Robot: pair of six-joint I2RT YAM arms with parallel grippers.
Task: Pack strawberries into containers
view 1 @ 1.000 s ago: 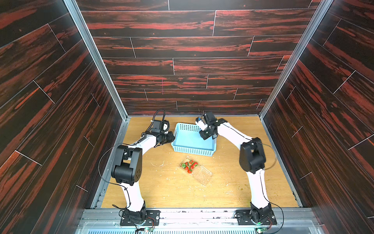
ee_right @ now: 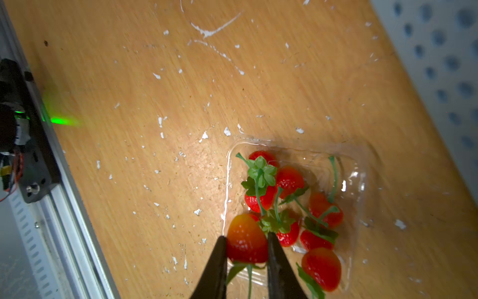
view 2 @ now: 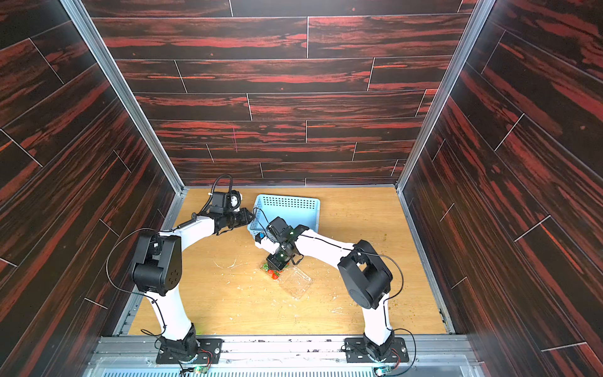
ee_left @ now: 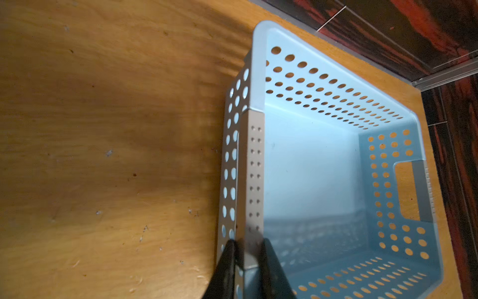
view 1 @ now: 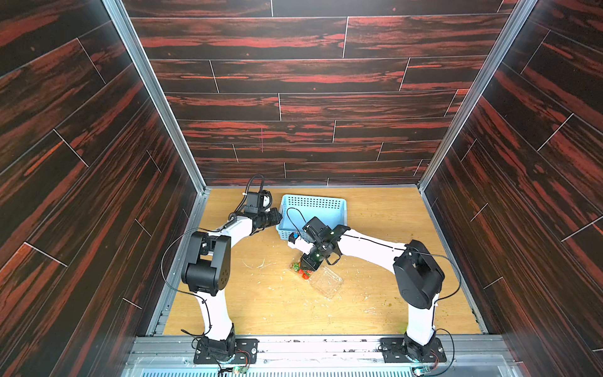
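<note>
A clear plastic container (ee_right: 359, 204) holds several red strawberries (ee_right: 289, 180) with green stems; its empty lid (view 1: 328, 282) lies open beside it on the table. Over the container's edge, my right gripper is shut on one strawberry (ee_right: 246, 236), its leaves toward the gripper. From above, that arm covers part of the container. The light blue basket (ee_left: 323, 164) behind shows no strawberries in its visible part. My left gripper has its fingers (ee_left: 226, 266) close on both sides of the basket's left handle rim (ee_left: 251, 169).
The right forearm (view 1: 370, 245) crosses the basket's front side. Pale scraps and scratches mark the wooden table (view 1: 257, 308). Open room lies at the front left, and the table's right side behind the arm is clear too.
My right gripper has come from above the basket's right end forward and left to the container, hiding some berries. The basket sits slightly farther back. My left arm has hardly moved.
</note>
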